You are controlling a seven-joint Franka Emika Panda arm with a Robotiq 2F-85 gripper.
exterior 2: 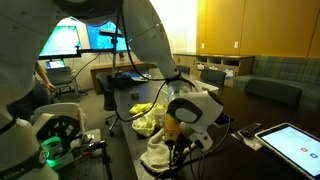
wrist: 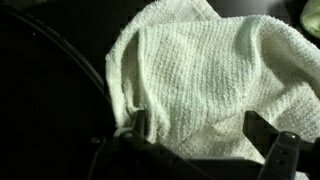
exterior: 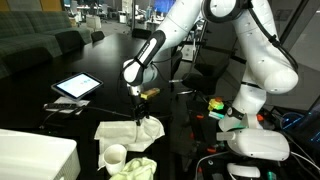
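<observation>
A white cloth [exterior: 129,134] lies spread and wrinkled on the dark table. It fills much of the wrist view, where its ribbed weave [wrist: 200,75] and a folded left edge show. My gripper is open right above the cloth, its two dark fingers spread wide apart. The left finger reaches the cloth's left edge and the right finger stands over its right part; whether either touches it, I cannot tell. From the side, the gripper [exterior 2: 177,152] points down at the cloth [exterior 2: 157,153], partly hiding it.
A white mug [exterior: 115,156] stands in front of the cloth, with a pale yellow-green cloth [exterior: 133,171] beside it. A white box [exterior: 35,157] is at the front left. A tablet [exterior: 77,84] lies behind. The table's right side has free room.
</observation>
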